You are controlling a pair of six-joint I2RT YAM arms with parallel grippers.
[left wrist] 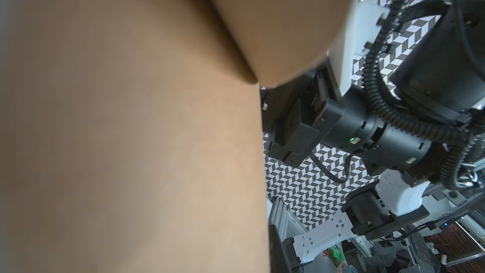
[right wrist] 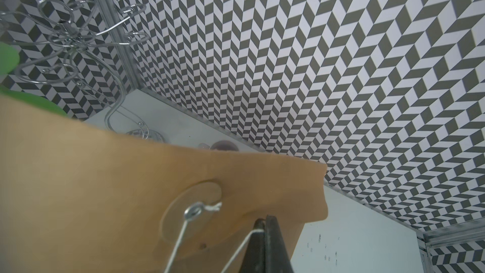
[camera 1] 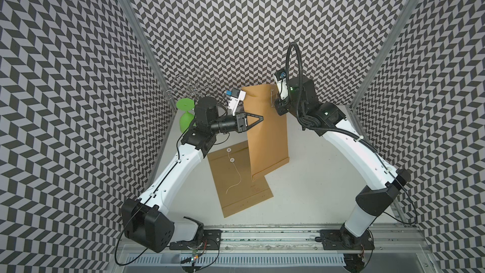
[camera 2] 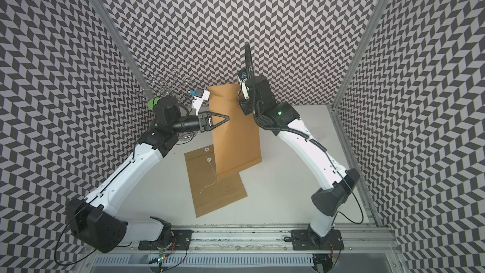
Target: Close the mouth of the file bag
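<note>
An orange file bag (camera 1: 265,136) hangs raised between my arms, filling much of the left wrist view. My left gripper (camera 1: 255,119) is shut at its left side; whether paper is between the fingertips is unclear. My right gripper is shut by the button disc (right wrist: 184,197) near the bag's top edge, with white string (right wrist: 242,240) running over its fingertips; the frames do not show clearly whether it grips the string.
A second brown file bag (camera 1: 232,189) lies flat on the white table beneath. A green object (camera 1: 185,116) and a wire stand (right wrist: 70,40) stand at back left. The table's right side is clear.
</note>
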